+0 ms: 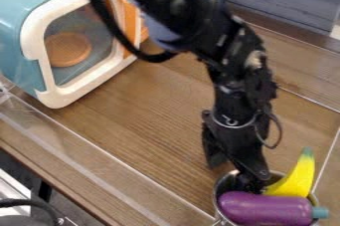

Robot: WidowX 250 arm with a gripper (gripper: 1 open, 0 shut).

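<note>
My black gripper is low at the right, over a steel pot near the bottom edge. The pot holds a purple eggplant and a yellow banana. The fingertips reach down at the pot's back rim; whether they grasp the rim or anything inside is hard to tell, as is their opening.
A toy oven in teal, white and orange stands at the upper left. The middle of the wooden table is clear. A dark cable and white object lie at the lower left edge.
</note>
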